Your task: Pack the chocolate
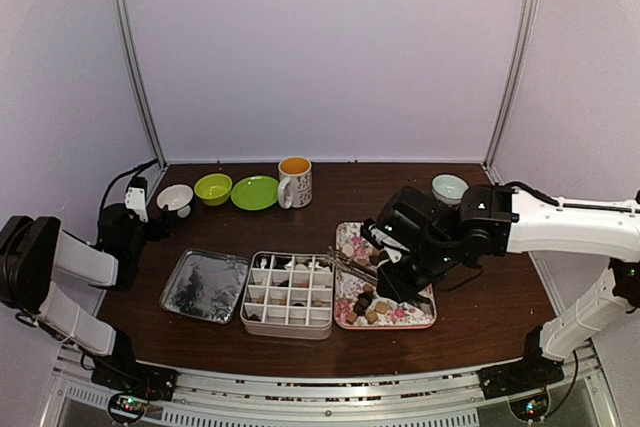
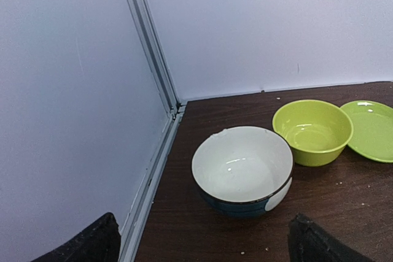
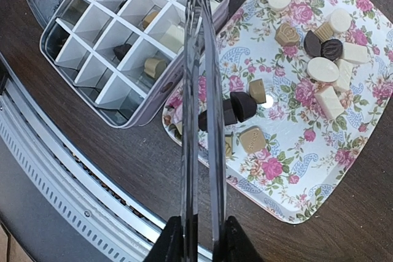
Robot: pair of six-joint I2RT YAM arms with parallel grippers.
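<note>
A divided tin (image 1: 287, 322) with chocolates in some compartments stands left of the floral tray (image 1: 400, 317), which holds white, brown and dark chocolates (image 3: 322, 69). My right gripper has long metal tongs angled over the tray, their tips at the tin's right edge in the right wrist view; it is shut, and whatever is between the tips is too hard to make out. My left gripper is open at the far left, facing bowls, with nothing between its fingers.
A metal lid (image 1: 203, 287) lies left of the tin. A white bowl (image 1: 176, 197), green bowl (image 1: 213, 188), green plate (image 1: 255, 193), mug (image 1: 296, 187) and pale bowl (image 1: 449, 189) stand at the back.
</note>
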